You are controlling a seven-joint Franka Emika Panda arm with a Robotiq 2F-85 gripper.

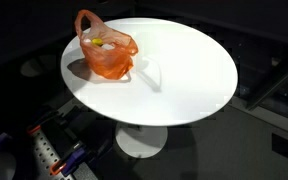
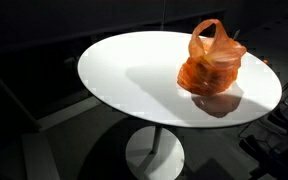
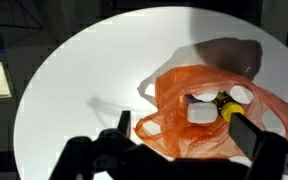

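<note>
An orange plastic bag (image 1: 108,58) stands on the round white table (image 1: 174,80), its handle loop sticking up. From the other side, the same bag (image 2: 209,75) sits close to the table's edge. Looking down in the wrist view, I see the open bag (image 3: 172,90) with a white item (image 3: 201,110) and a yellow item (image 3: 226,108) inside. My gripper is open above the bag's near part, its fingers wide apart. Nothing shows held between them. The exterior views do not show the gripper clearly.
Most of the tabletop (image 2: 134,75) is bare. A single white pedestal (image 1: 141,138) carries the table. Dark equipment with cables (image 1: 59,150) stands beside it at the lower left, and the floor around is dark.
</note>
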